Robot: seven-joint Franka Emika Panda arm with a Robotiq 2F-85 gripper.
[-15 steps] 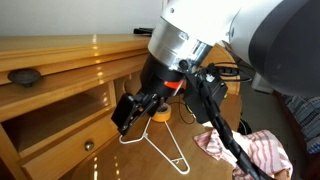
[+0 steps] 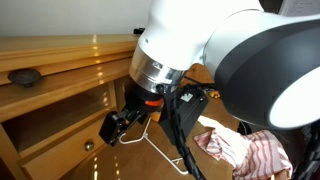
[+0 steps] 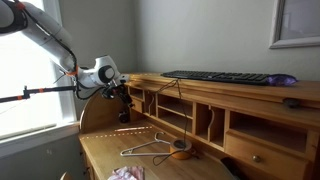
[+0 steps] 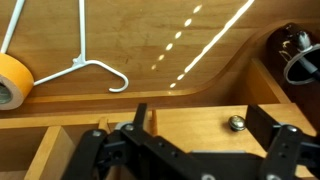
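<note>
My gripper is open above the desk, its two black fingers apart along the lower edge of the wrist view, with nothing between them. Beneath it is a wooden drawer front with a small shiny metal knob. A white hanger lies on the desktop at upper left of that view. Beside it is an orange tape roll, cut off by the left edge. In exterior view 1 the gripper hides part of the hanger.
A dark, shiny object stands in the desk's corner. On the upper shelf lie a keyboard and a purple mouse. A striped cloth rests at the desk's near edge. Open cubbies line the back.
The arm has shifted left and lower in exterior view 1, its hanging cable swinging left. The gripper now covers the tape roll and more of the hanger. The fingers stay open.
</note>
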